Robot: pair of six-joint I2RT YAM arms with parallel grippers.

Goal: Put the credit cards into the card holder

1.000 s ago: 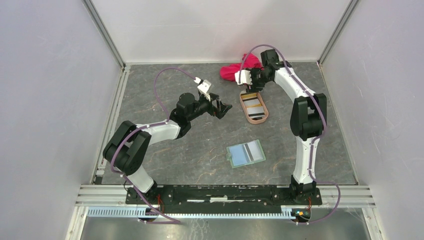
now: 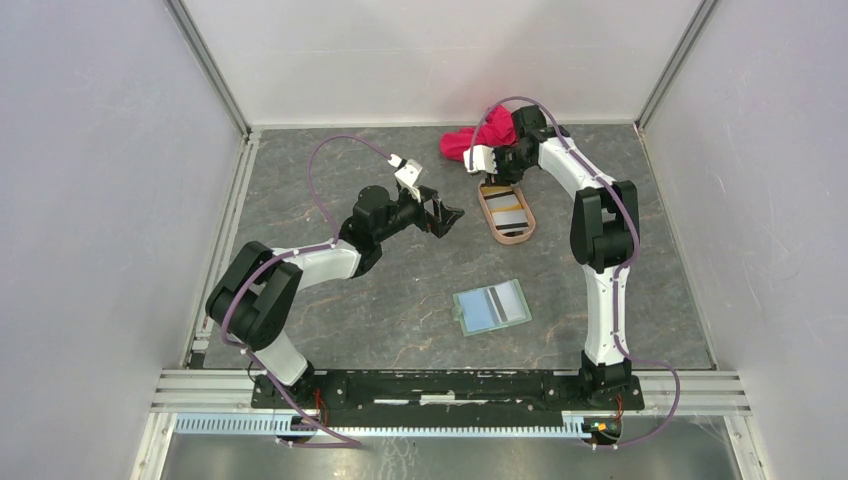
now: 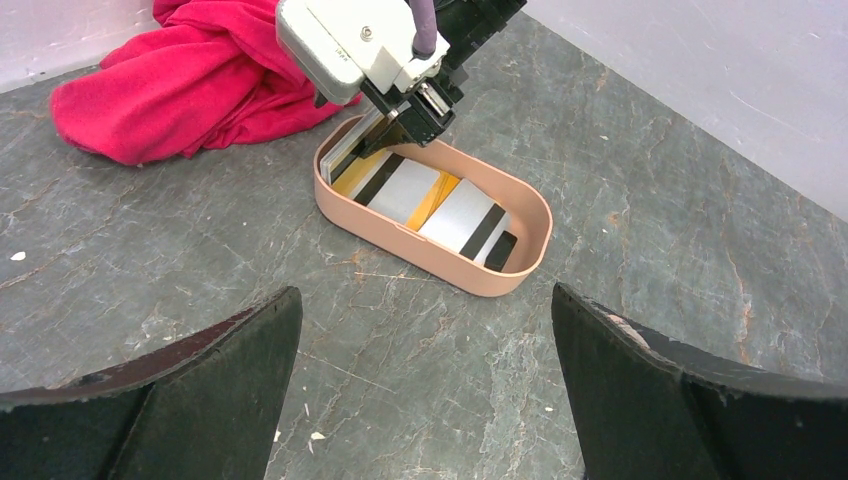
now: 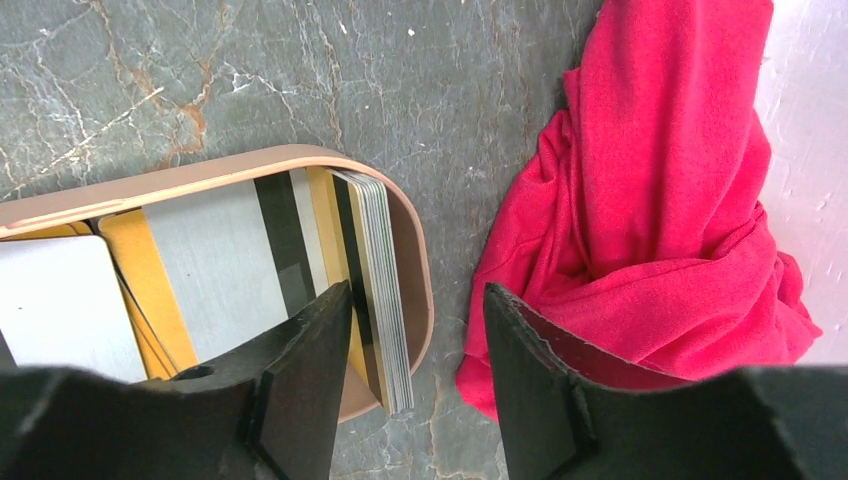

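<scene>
A pink oval tray (image 3: 420, 250) holds several cards (image 3: 475, 225) in white, yellow and black, with an upright stack (image 4: 385, 280) at its far end. My right gripper is down over that end, part open, one finger against or very near the stack; whether it grips anything is unclear. My left gripper stands open, empty, left of the tray. A flat blue and white card holder (image 2: 480, 310) with a green edge lies on the near table.
A crumpled red cloth (image 4: 630, 200) lies beside the tray at the back, near the wall. The left and middle table (image 2: 350, 310) is clear.
My right arm has moved slightly left and down onto the tray's back end compared with a second ago. The left arm has stayed still.
</scene>
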